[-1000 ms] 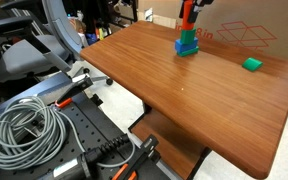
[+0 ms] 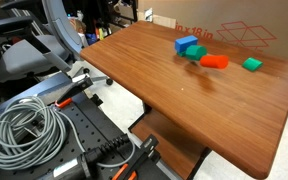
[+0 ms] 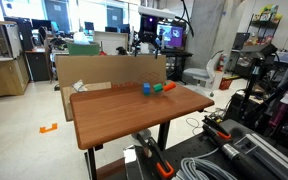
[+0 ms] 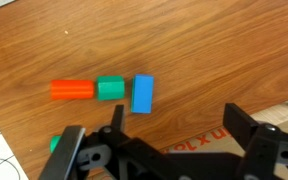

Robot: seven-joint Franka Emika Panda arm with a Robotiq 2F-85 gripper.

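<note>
A red cylinder lies on its side on the wooden table. Against or close to it is a green block, with a blue block on the green one's other side; the wrist view shows the three nearly in a row. Apart from them, another green block sits near the table's back edge. In the wrist view my gripper is open, its fingers spread wide with nothing between them. It hangs above the table, clear of the pieces; the blue block appears near the left finger's tip.
The table is bare along its near and left parts. Behind it stands a cardboard panel along the back edge. Coiled grey cable lies beside the table at the robot's side.
Earlier the red piece stood upright above green and blue in a stack. Now the red cylinder lies on the table, and the green block sits beside the blue one.
</note>
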